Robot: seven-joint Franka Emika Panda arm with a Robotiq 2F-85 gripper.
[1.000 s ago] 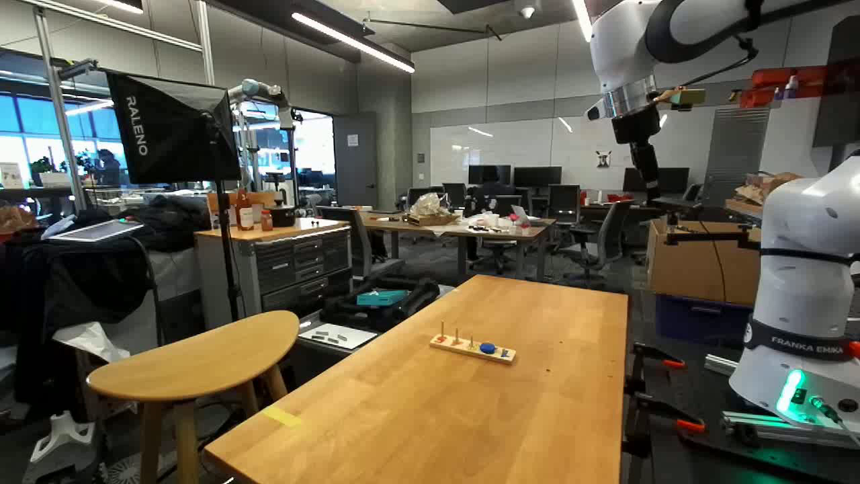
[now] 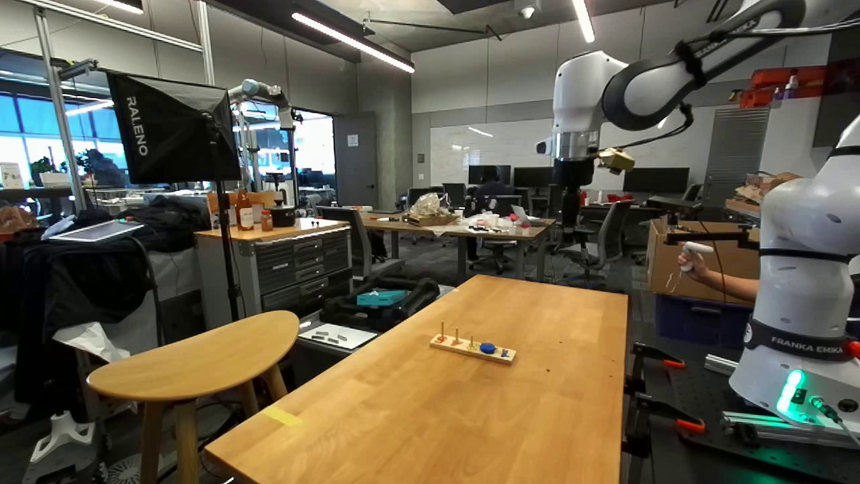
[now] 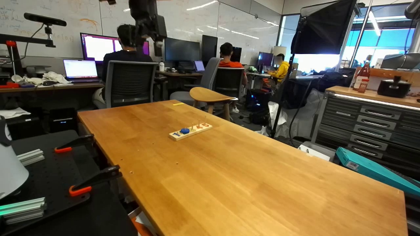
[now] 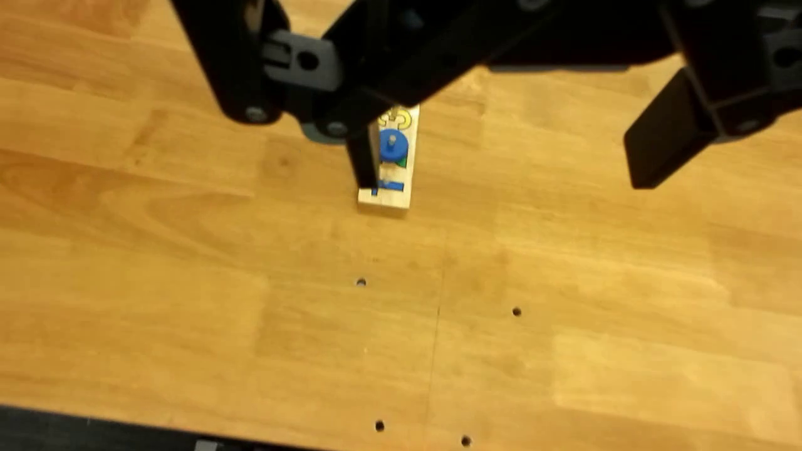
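A narrow wooden peg board (image 2: pixel 451 346) with upright pegs and painted numerals lies on the table (image 2: pixel 556 419). One blue disc (image 2: pixel 488 348) sits around a peg close to the end marked 1; in the wrist view the disc (image 4: pixel 392 146) shows a peg through its middle. High above the table is my gripper (image 2: pixel 570 230), well clear of the board. Seen from the wrist, the gripper is open, its fingers wide apart with nothing between them. The left finger (image 4: pixel 364 158) hides part of the board.
Bare tabletop surrounds the board on all sides. Clamps (image 3: pixel 94 181) with orange handles grip the edge on the robot's side. A strip of yellow tape (image 2: pixel 281 415) marks one end, and a wooden stool (image 2: pixel 197 355) stands alongside the table.
The arm has swung left in exterior view 1, bringing the gripper lower and pointing more straight down. A hand holding a white device has appeared behind the robot's base. The board and disc have not moved.
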